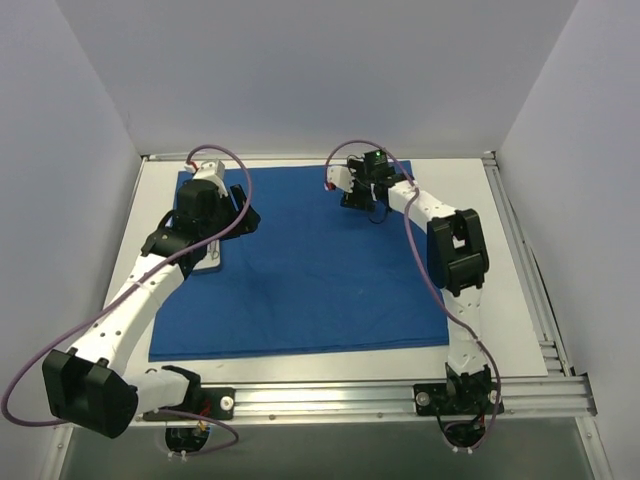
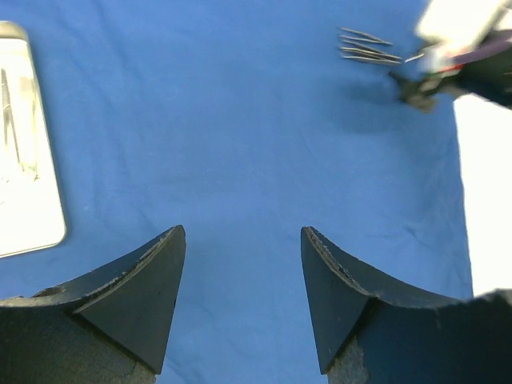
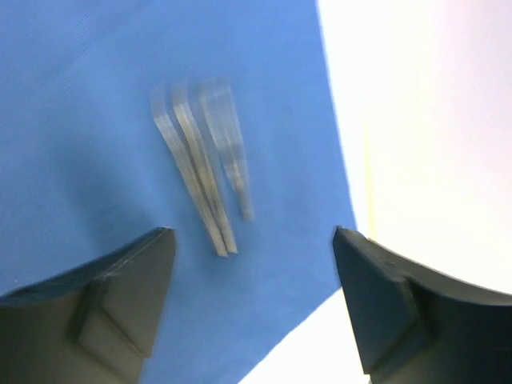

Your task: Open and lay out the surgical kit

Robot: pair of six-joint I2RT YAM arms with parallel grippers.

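Observation:
On the blue cloth several thin metal instruments lie at the right in the left wrist view; in the blurred right wrist view the instruments lie side by side below my right gripper, whose fingers are apart with nothing clearly between them. A metal tray with instruments inside sits on the cloth's left side, partly hidden by the left arm in the top view. My left gripper hangs open over the cloth beside the tray, with nothing between its fingers.
A white table border surrounds the cloth, with grey walls at back and sides. The middle and front of the cloth are clear. Purple cables arch over both arms.

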